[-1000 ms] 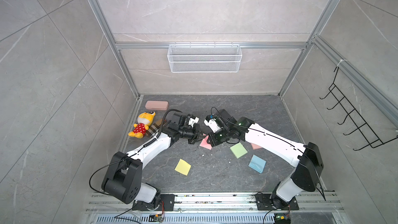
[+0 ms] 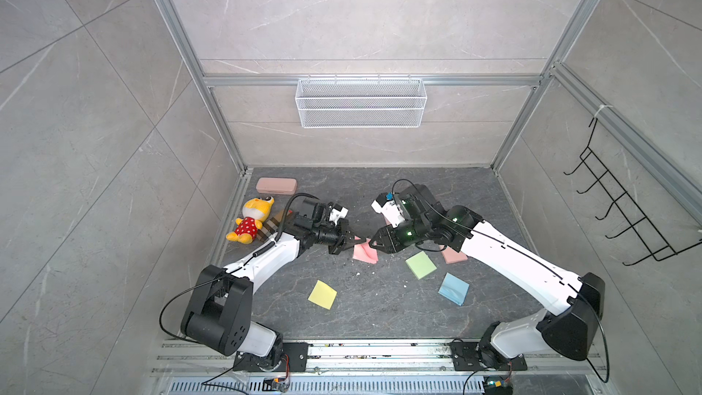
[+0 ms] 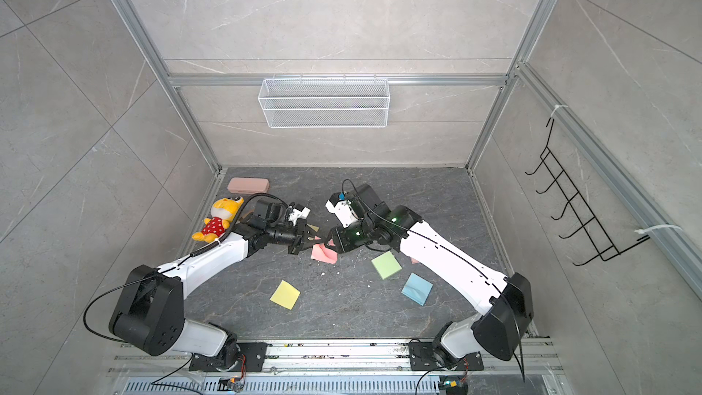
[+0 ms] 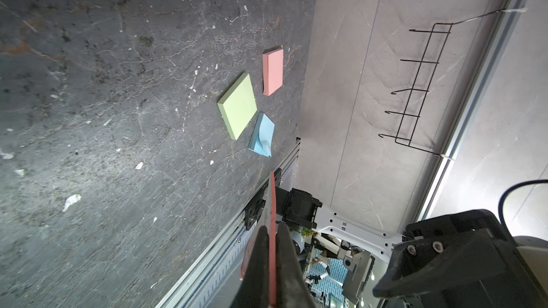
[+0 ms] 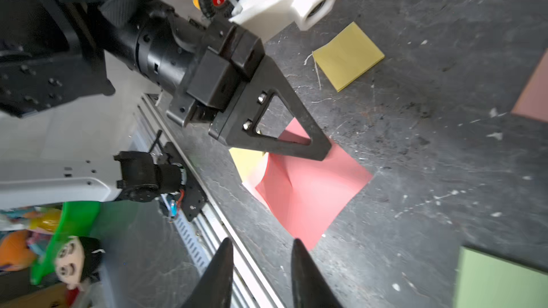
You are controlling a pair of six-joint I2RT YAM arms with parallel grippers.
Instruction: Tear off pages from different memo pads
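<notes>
My left gripper (image 2: 352,241) is shut on a thin pink sheet (image 5: 315,194), which hangs from its tip, creased, above the table's middle. In the left wrist view that sheet shows edge-on between the fingers. My right gripper stands open beside it, nothing between its fingers. On the table lie a yellow pad (image 2: 321,294), another yellow pad (image 5: 348,54), a green pad (image 4: 237,105), a blue pad (image 4: 262,134) with a lifted top sheet and a pink pad (image 4: 273,71).
A plush toy (image 2: 249,221) and a pink case (image 2: 276,185) sit at the left. A wire basket (image 2: 360,102) hangs on the back wall, a black hook rack (image 2: 621,204) on the right wall. The front centre of the table (image 2: 387,314) is clear.
My right arm has shifted right and its elbow outward, away from the sheet at my left gripper. The left gripper has barely moved.
</notes>
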